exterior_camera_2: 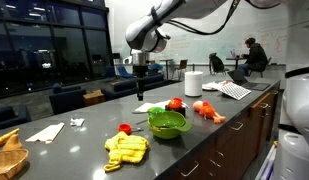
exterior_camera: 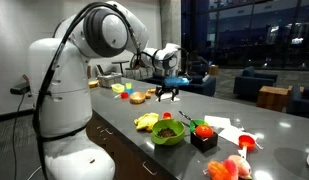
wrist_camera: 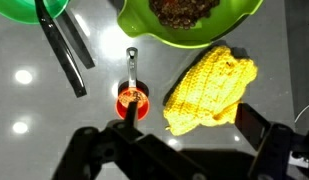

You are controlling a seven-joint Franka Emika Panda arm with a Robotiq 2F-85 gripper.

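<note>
My gripper hangs well above the table with its fingers apart and nothing between its fingers. Below it in the wrist view, a small red cup (wrist_camera: 123, 105) has a metal-handled utensil (wrist_camera: 132, 62) lying at it. To the right is a crumpled yellow cloth (wrist_camera: 209, 88). A green bowl (wrist_camera: 174, 36) with dark brown bits inside shows at the upper edge. In exterior view 1 the cloth (exterior_camera: 147, 121), red cup (exterior_camera: 167, 115) and green bowl (exterior_camera: 167, 138) lie lower than the gripper (exterior_camera: 167, 96); the gripper (exterior_camera_2: 133, 72) is also seen in exterior view 2.
A black box (exterior_camera: 204, 145) with a round red item stands beside the bowl. An orange-pink soft object (exterior_camera: 229, 168) lies near the front edge. A wicker basket (exterior_camera_2: 8, 160) is at the table's other end. Bare grey tabletop (exterior_camera_2: 74, 150) lies between the basket and the cloth.
</note>
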